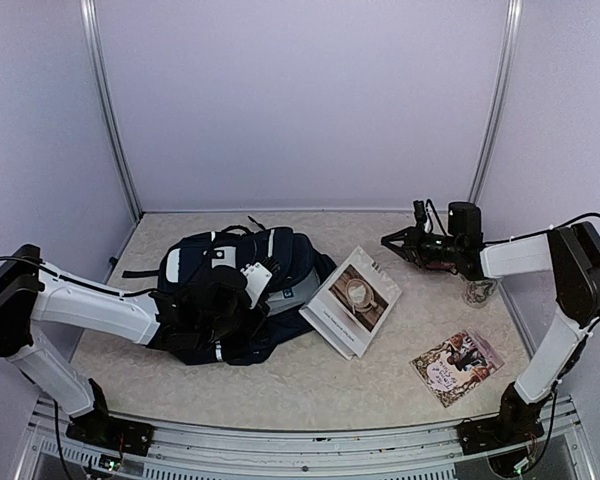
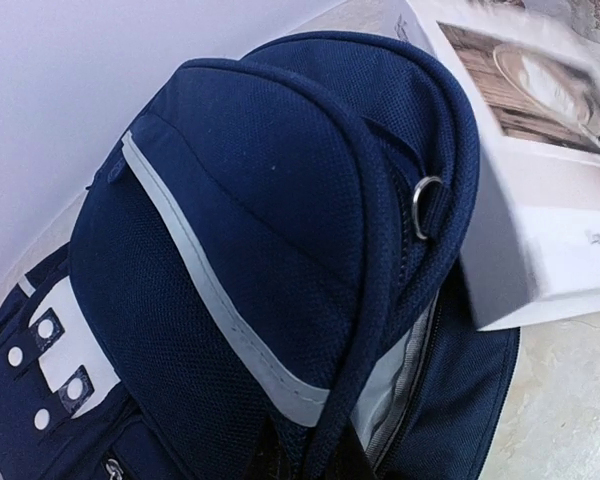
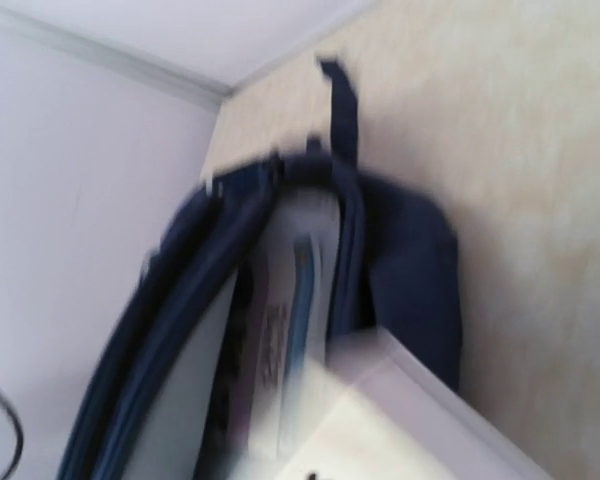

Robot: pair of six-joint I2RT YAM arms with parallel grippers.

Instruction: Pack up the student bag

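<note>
The navy backpack [image 1: 290,250] lies on the left half of the table; its open compartment shows books [image 3: 275,350] inside in the blurred right wrist view. My left gripper [image 1: 255,315] is shut on the bag's fabric at the flap edge [image 2: 360,300]. A white box with a coffee picture [image 1: 352,300] leans at the bag's right side, tilted. My right gripper [image 1: 390,240] hangs above and right of the box, apart from it, shut with nothing seen between its fingers; its fingertips are hard to see in the right wrist view.
A patterned book [image 1: 456,367] lies at the front right. A clear container [image 1: 479,293] stands at the right edge, and a reddish item behind the right arm is mostly hidden. The table's front middle is bare.
</note>
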